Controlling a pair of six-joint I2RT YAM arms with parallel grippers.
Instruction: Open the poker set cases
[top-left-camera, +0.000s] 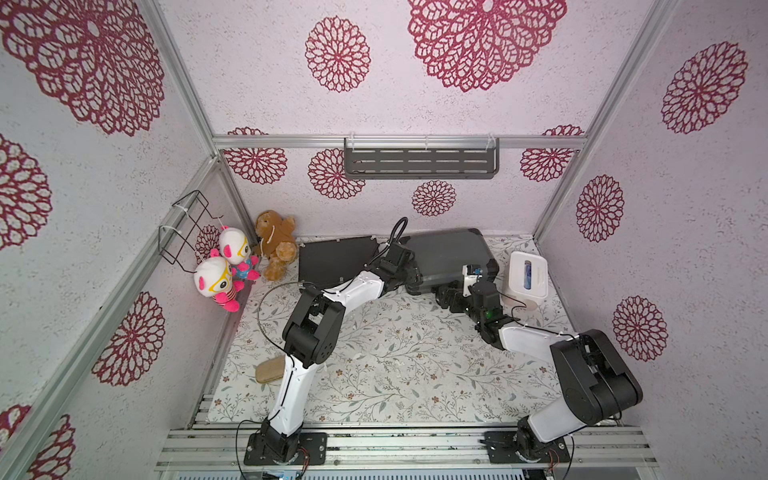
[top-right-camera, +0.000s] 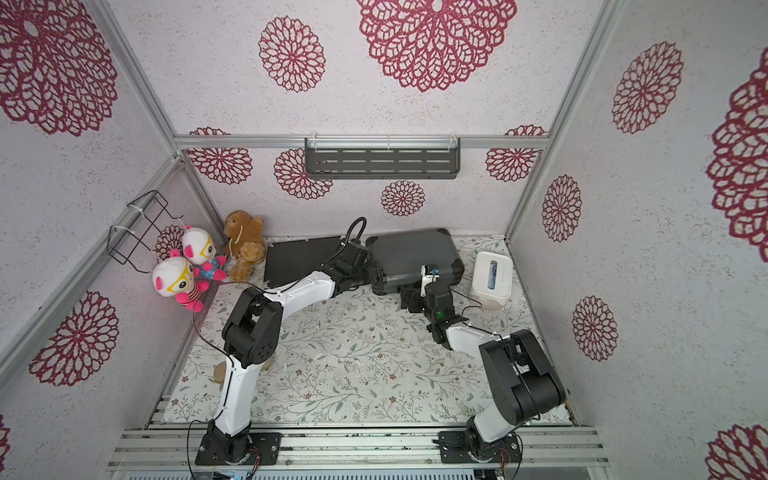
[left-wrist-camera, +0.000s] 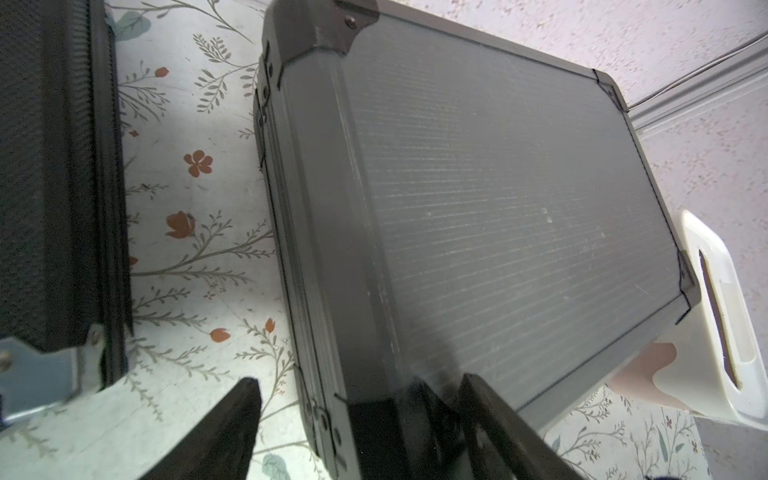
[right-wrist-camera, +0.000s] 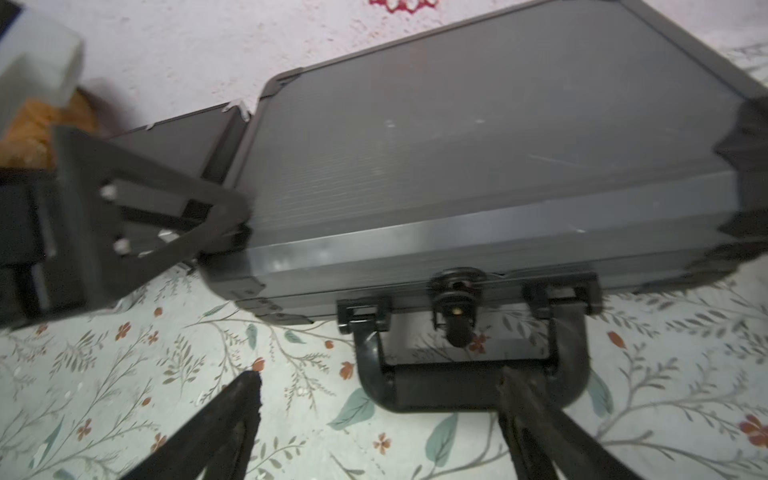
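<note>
A closed grey case (left-wrist-camera: 496, 176) lies flat at the back of the table. In the right wrist view its black handle (right-wrist-camera: 472, 384) and central lock (right-wrist-camera: 457, 296) face forward. Farther left lies a second, black case (top-left-camera: 337, 260), also closed. My left gripper is open around the grey case's front left corner, one finger over the lid and the other off its left side; contact is unclear. My right gripper stands open in front of the handle, its fingers spread, with the handle's right part behind one fingertip. Nothing appears clasped in it.
A white container (top-left-camera: 527, 277) stands right of the grey case. Plush toys (top-left-camera: 276, 244) sit at the back left, and a tan object (top-left-camera: 270, 370) lies at the front left. The table's front middle is clear.
</note>
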